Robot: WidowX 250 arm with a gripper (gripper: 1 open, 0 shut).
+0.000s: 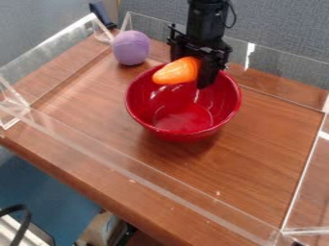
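My black gripper (pixel 198 60) hangs at the top centre, over the back part of a red bowl (pixel 183 113). An orange carrot-like object (pixel 176 71) is at its fingers, held up at the bowl's back-left rim, partly over the inside. The fingertips are mostly hidden by the orange object and dark against each other, so how tightly they close is hard to see. A purple round object (pixel 130 47) sits on the wooden surface at the back left, apart from the bowl.
Clear plastic walls (pixel 280 72) edge the wooden table (pixel 251 154). The table is bare to the right, left and front of the bowl. A grey panel stands behind.
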